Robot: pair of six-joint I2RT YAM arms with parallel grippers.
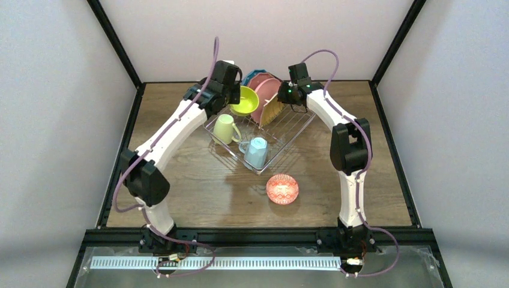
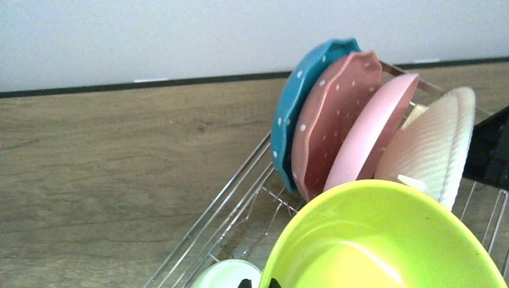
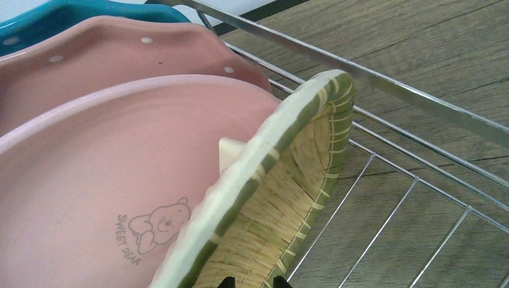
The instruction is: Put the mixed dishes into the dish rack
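My left gripper is shut on the rim of a lime-green bowl (image 2: 366,240), held tilted above the dish rack (image 1: 282,144). In the right wrist view, the tips of my right gripper stand apart in front of a woven basket (image 3: 294,180), which leans on edge in the rack. Behind that basket a pink plate (image 3: 90,180), a dotted pink dish (image 2: 336,114) and a blue dish (image 2: 294,102) stand upright. A pale green mug (image 1: 224,128) and a light blue mug (image 1: 256,151) are in the rack's front part.
On the table in front of the rack lies a red patterned bowl (image 1: 282,189). Bare rack wires (image 3: 390,225) show right of the basket. The table is clear to the left and right of the rack.
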